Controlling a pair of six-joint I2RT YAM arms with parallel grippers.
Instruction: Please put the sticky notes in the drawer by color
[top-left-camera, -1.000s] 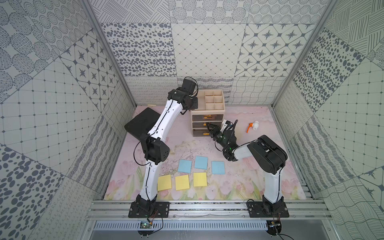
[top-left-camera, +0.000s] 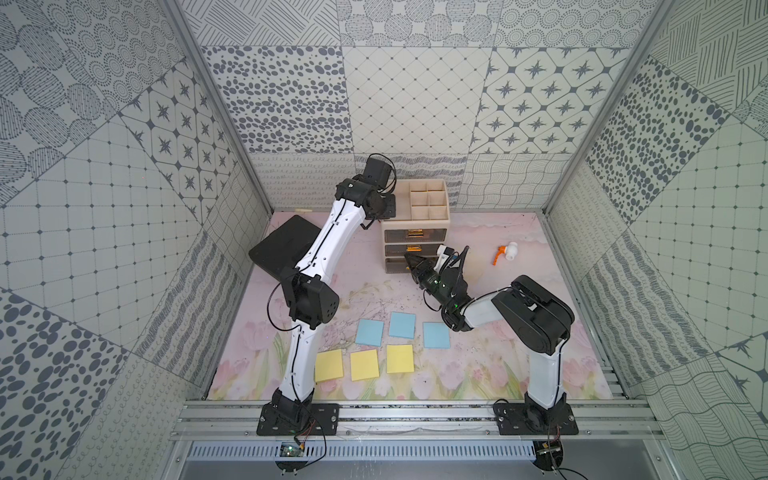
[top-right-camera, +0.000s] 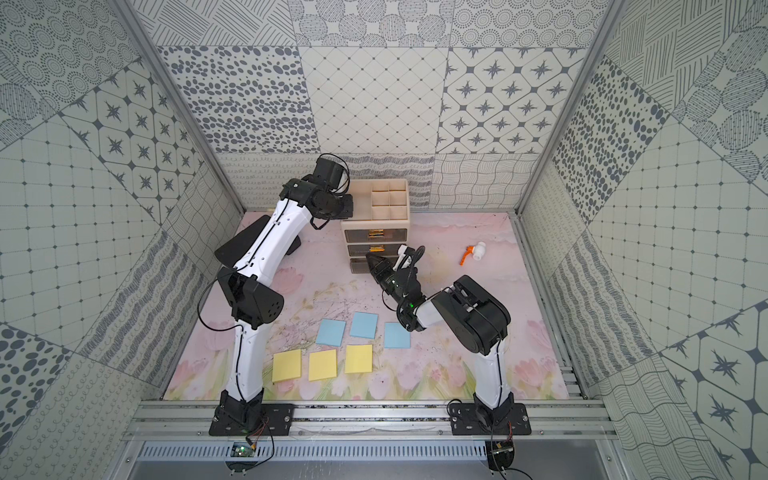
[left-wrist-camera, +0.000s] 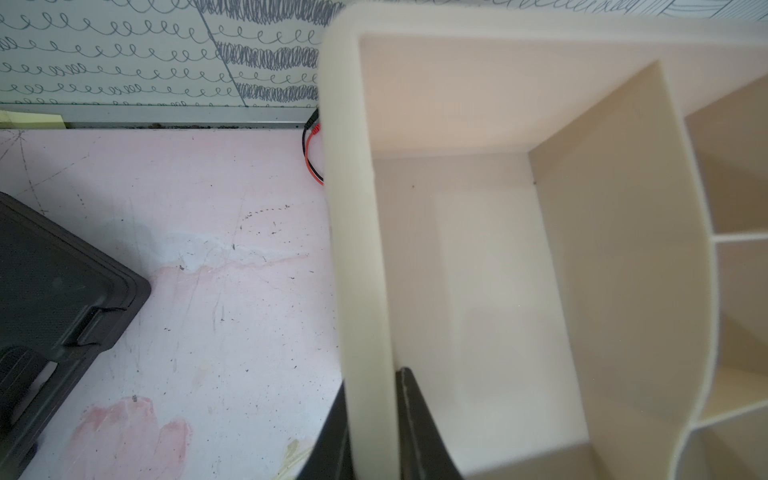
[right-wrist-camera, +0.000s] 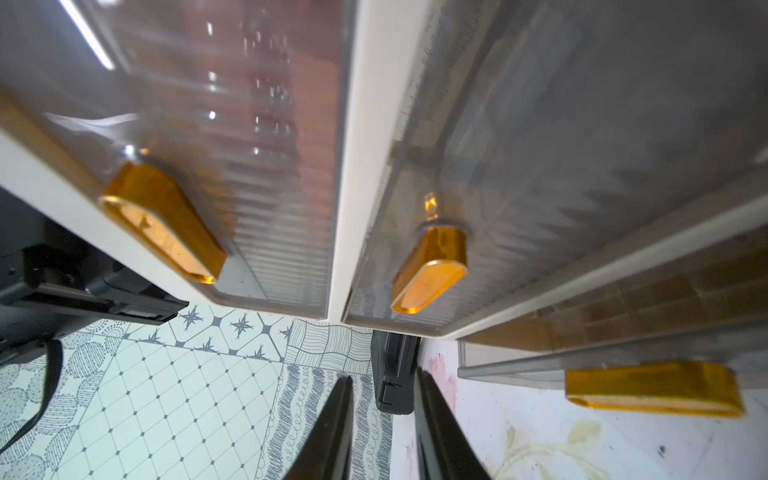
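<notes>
A beige cabinet (top-left-camera: 414, 226) holds three clear-fronted drawers with orange handles. In the right wrist view the top handle (right-wrist-camera: 164, 220) and middle handle (right-wrist-camera: 429, 268) sit on closed fronts; the bottom drawer, with its handle (right-wrist-camera: 652, 388), appears to stand out from the frame. My left gripper is shut on the cabinet's upper left rim (left-wrist-camera: 352, 224). Part open and empty, my right gripper is in front of the lower drawers. Three blue sticky notes (top-left-camera: 402, 325) and three yellow sticky notes (top-left-camera: 364, 365) lie flat on the table.
Left of the cabinet lies a black case (top-left-camera: 286, 246). An orange and white object (top-left-camera: 506, 253) stands to the right. The cabinet's top tray (left-wrist-camera: 480, 304) is empty in its large compartment. Table space between cabinet and notes is clear.
My right gripper has shifted slightly left and down across the lower drawer fronts, covering the bottom handle in the top left view. The left arm and the notes have stayed still.
</notes>
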